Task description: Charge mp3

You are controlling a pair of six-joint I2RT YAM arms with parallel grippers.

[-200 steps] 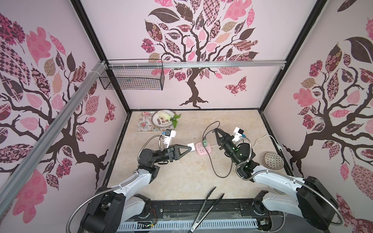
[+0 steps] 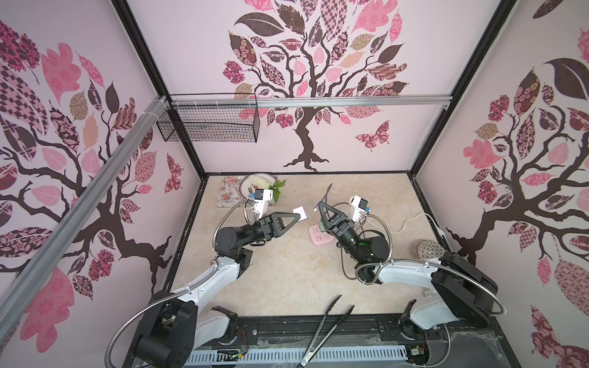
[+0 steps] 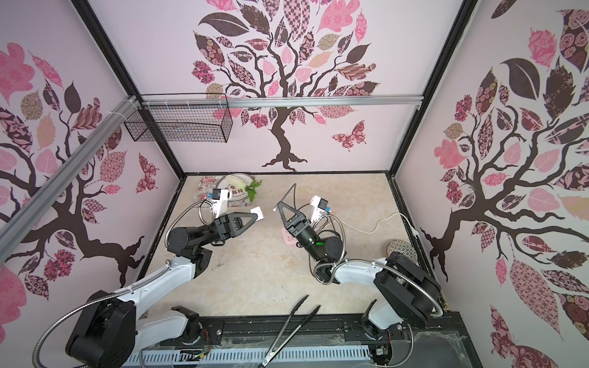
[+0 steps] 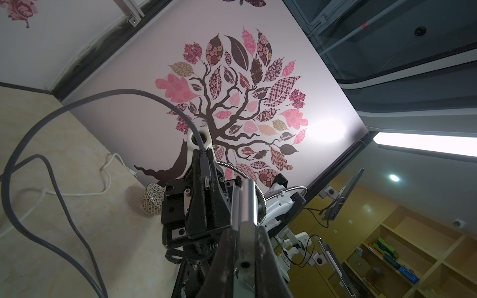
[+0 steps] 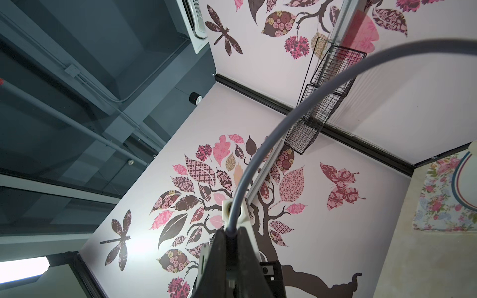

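The mp3, a small white square in the top left view, sits at the tip of my left gripper (image 2: pixel 295 216), which is shut on it. From the left wrist camera the mp3 (image 4: pixel 245 198) appears edge-on, as a narrow silver bar between the fingers. A grey charging cable (image 5: pixel 278 131) rises out of my right gripper (image 2: pixel 320 205), shut around its plug end. In the left wrist view the plug (image 4: pixel 204 168) lies along the right fingers, slightly left of the mp3; both are held above the table, apart in the top views. The mp3's port cannot be made out.
A pink power strip (image 2: pixel 317 238) lies on the table below the right gripper. At the back left is a plate (image 2: pixel 250 181) with vegetables; a patterned round item (image 2: pixel 432 249) stands at the right. Tongs (image 2: pixel 320 331) lie at the front edge. The front middle is clear except for the tongs.
My right gripper has swung left toward the mp3, carrying the cable, whose loop now stands up above the fingertips. The left gripper with the mp3 has shifted only slightly, up and left.
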